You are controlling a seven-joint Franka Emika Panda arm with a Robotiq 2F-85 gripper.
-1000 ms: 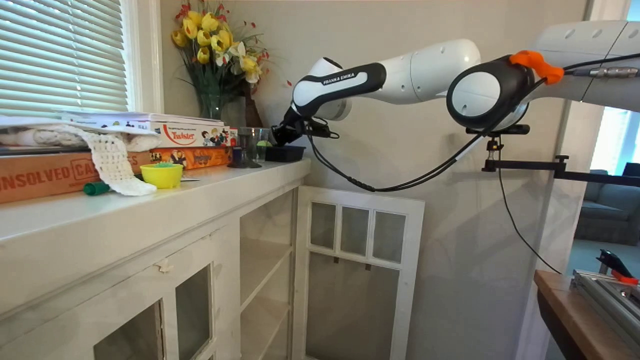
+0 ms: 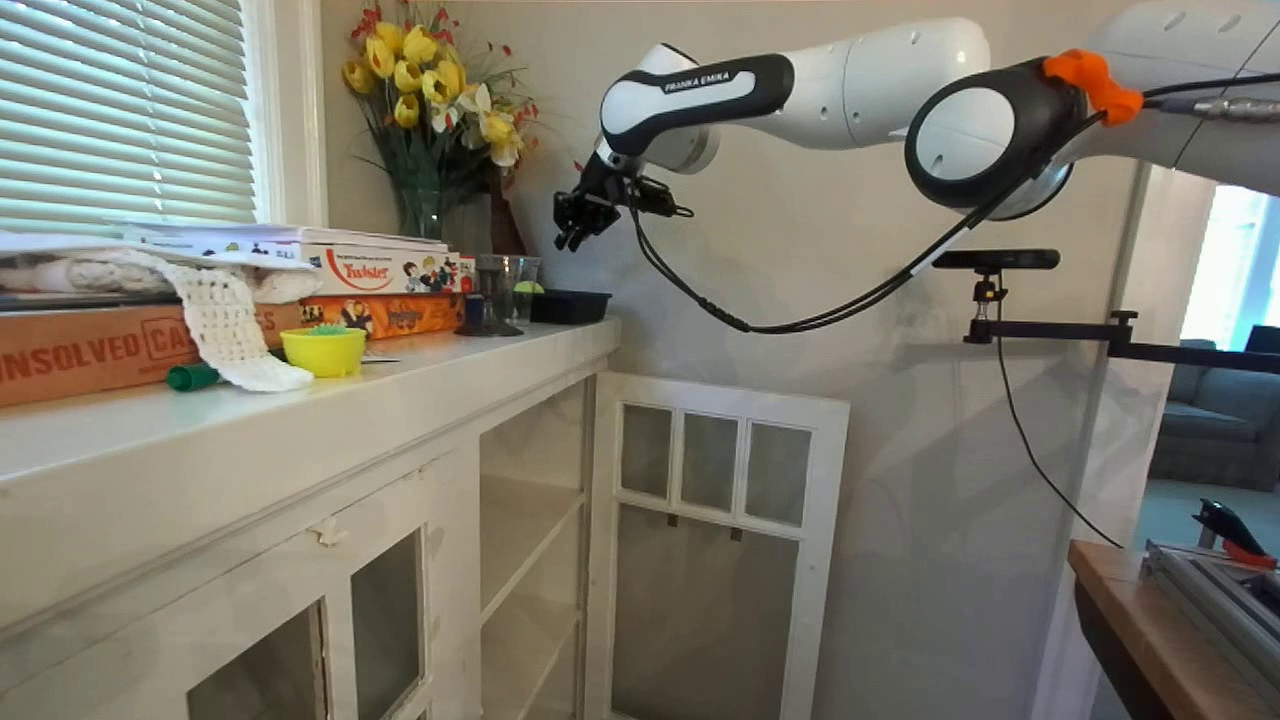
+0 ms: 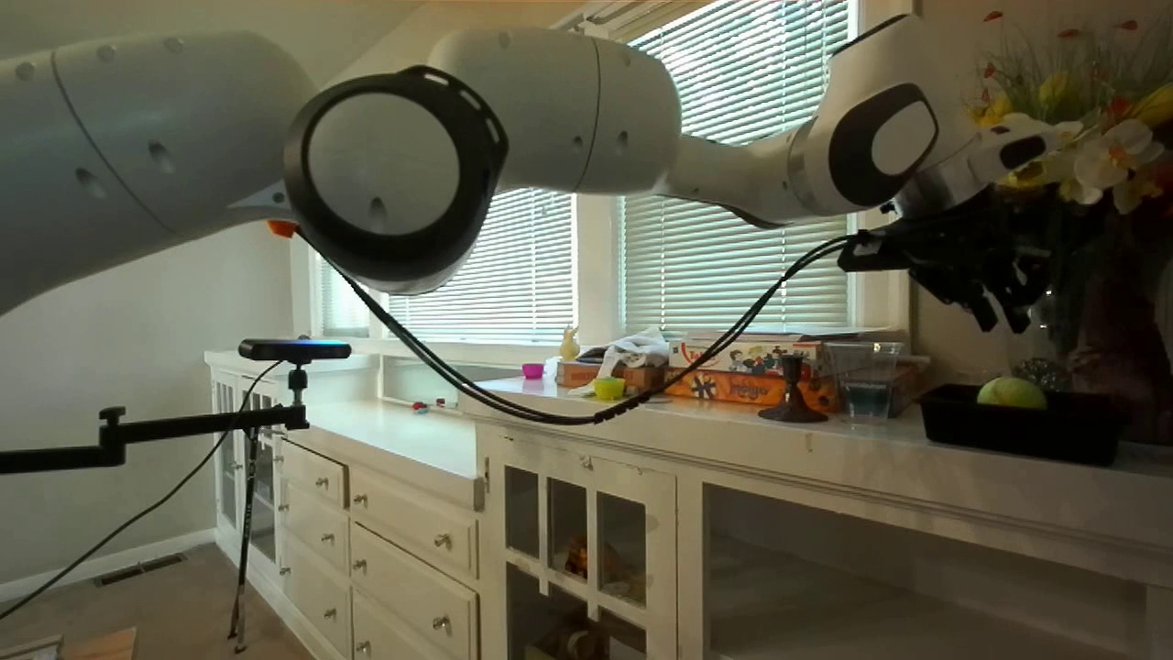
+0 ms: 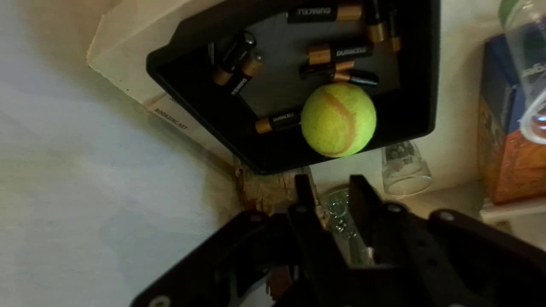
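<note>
My gripper has a narrow gap between its fingers, with nothing held there. In exterior view 2 the gripper (image 3: 1006, 313) hangs in the air above a black tray (image 3: 1017, 434), clear of it. A yellow-green tennis ball (image 4: 338, 120) lies in the tray near one wall, among several Duracell batteries (image 4: 350, 51). From the other side, exterior view 1 has the gripper (image 2: 573, 234) above and apart from the black tray (image 2: 569, 307) at the cabinet top's end.
Beside the tray stand a clear cup (image 3: 866, 379) and a dark candlestick (image 3: 793, 390). Game boxes (image 2: 372, 270) and a yellow bowl (image 2: 324, 350) sit farther along. A flower vase (image 2: 422, 210) is behind the gripper. An open cabinet door (image 2: 720, 396) hangs below.
One second ago my gripper was down at the tray. It has risen well above it and shifted slightly right in exterior view 1, the arm lifting along with it.
</note>
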